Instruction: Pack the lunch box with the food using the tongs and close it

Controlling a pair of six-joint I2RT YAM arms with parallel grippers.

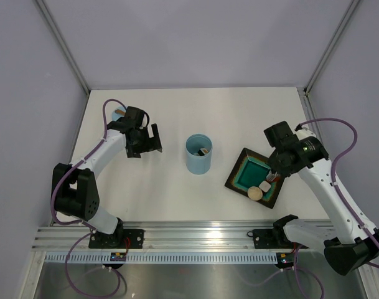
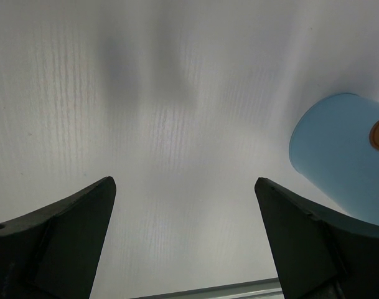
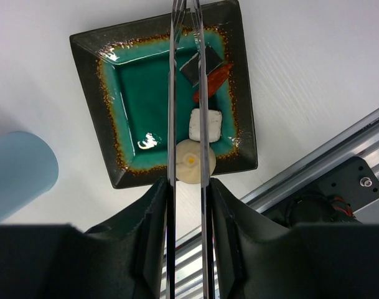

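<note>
A dark-rimmed square plate (image 3: 86, 68) with a green center holds a round pale piece (image 1: 254, 193), a white block (image 3: 210, 124), an orange-red piece (image 3: 216, 83) and a dark piece (image 3: 213, 60) along its right side. My right gripper (image 1: 271, 175) is over the plate, its two long clear tongs partly open above those pieces; whether they touch any cannot be told. A blue cylindrical container (image 1: 198, 161) with some items inside stands left of the plate. My left gripper (image 1: 152, 137) stands open over the left of the table, nothing between its fingers.
A second blue item (image 1: 117, 113) with something brown sits at the back left, partly behind the left arm. The middle back of the table (image 1: 239, 112) is clear. Metal rails run along the front and sides.
</note>
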